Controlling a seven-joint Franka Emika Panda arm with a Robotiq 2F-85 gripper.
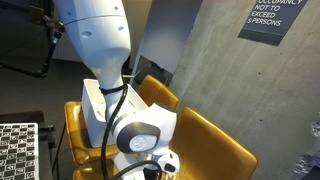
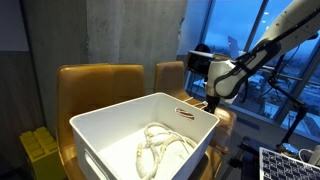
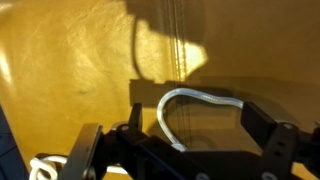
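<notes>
A white cord lies in a bend on the tan leather seat in the wrist view. My gripper stands open above it, dark fingers spread wide and the cord's bend showing between them. Nothing is held. More white cord shows at the lower left. In exterior view 1 the white arm reaches down over the seats and hides most of the cord. The fingers are small and hard to make out in exterior view 2.
A large white box with white rope inside stands in front in exterior view 2. Tan chair backs rise beside the arm, against a grey wall. A checkered board lies at the left.
</notes>
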